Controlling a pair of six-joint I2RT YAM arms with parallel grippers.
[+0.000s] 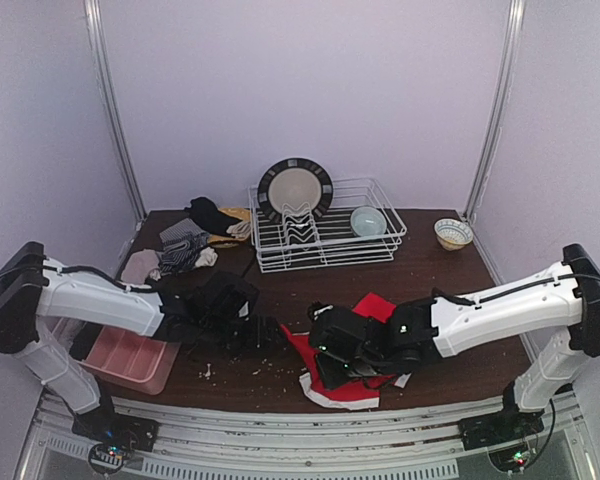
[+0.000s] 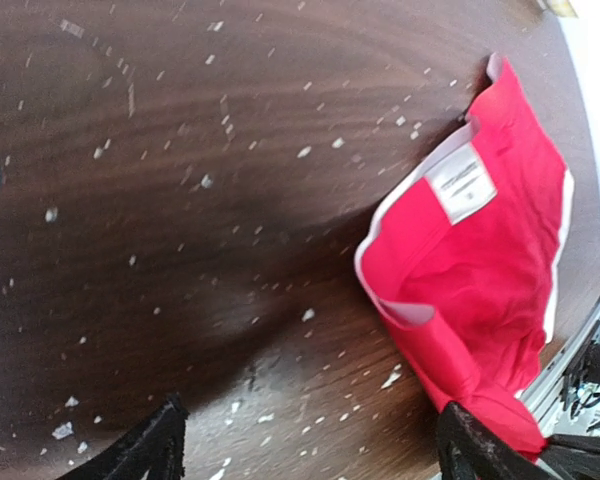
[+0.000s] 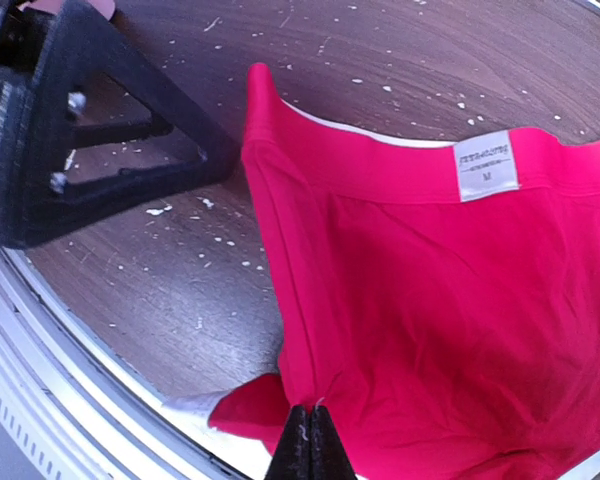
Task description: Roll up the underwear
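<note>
Red underwear [image 1: 374, 306] with a white band edge and label lies at the table's front middle, largely hidden under my right arm in the top view. My left gripper is part open, hovering left of the cloth, whose near corner rises by its right finger. My right gripper is shut at the red cloth's side edge; whether cloth is pinched in it is hard to tell. The left gripper's body [image 3: 130, 140] shows beside the cloth's upper corner in the right wrist view.
A pink bin [image 1: 135, 372] sits front left, piled clothes [image 1: 185, 250] behind it. A wire dish rack [image 1: 320, 262] with a plate stands at the back, a small bowl [image 1: 453, 232] back right. The central table behind the cloth is clear.
</note>
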